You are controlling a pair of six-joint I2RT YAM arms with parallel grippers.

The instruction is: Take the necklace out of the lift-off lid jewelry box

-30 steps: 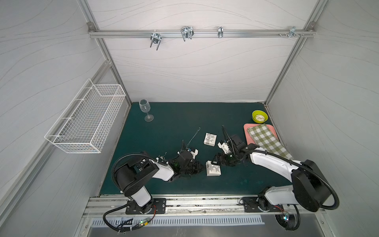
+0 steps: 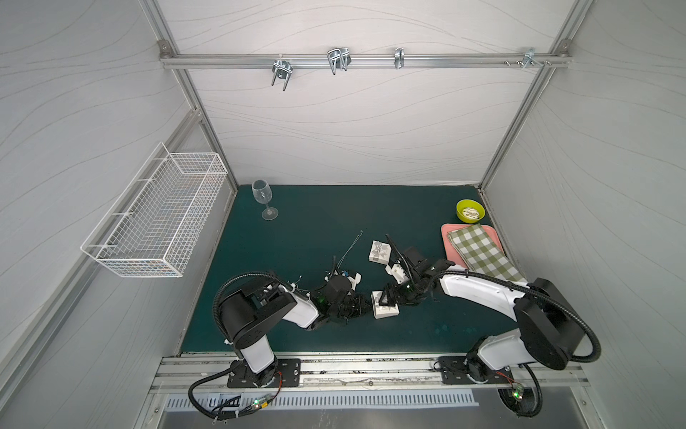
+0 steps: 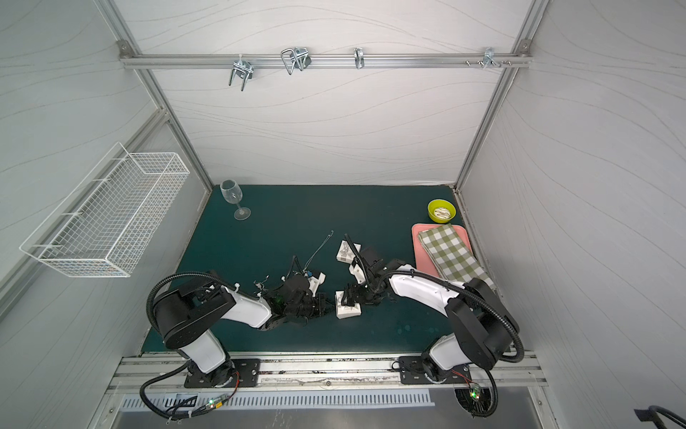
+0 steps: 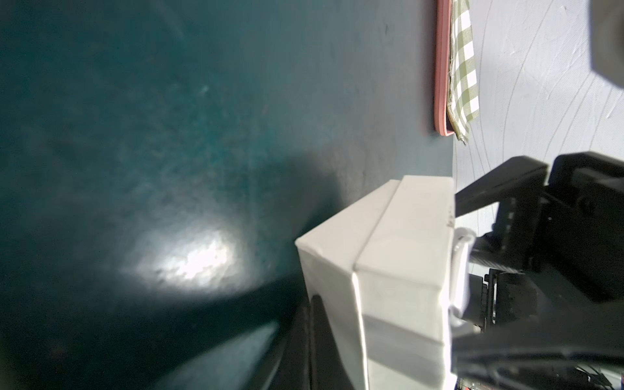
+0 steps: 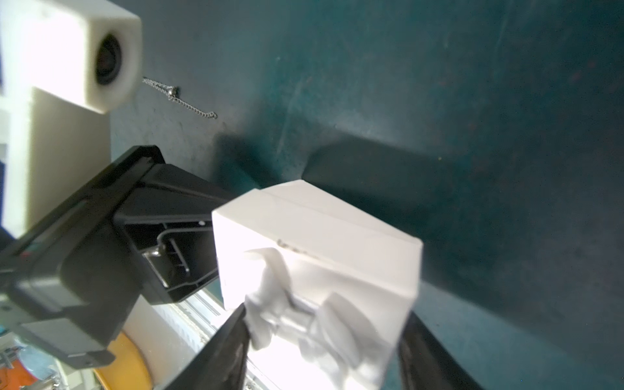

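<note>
A white lidded box (image 2: 386,309) with a bow stands at the table's front middle, between both grippers. My left gripper is shut, its tips against the box's side, nothing visible between them. My right gripper is part open over the bowed lid, a blurred finger on either side of the box (image 5: 351,240). A silver chain (image 5: 188,104) lies on the table in the right wrist view. A second white box (image 2: 379,250) lies farther back.
A pink tray (image 2: 451,243) with a checked cloth and a green bowl (image 2: 469,205) are at the right. A wine glass (image 2: 269,212) stands back left; a wire basket (image 2: 157,214) hangs left. The back middle is clear.
My right gripper has moved left and toward the front, onto the near box. My left arm has shifted slightly; the box sits a little differently, by a few pixels.
</note>
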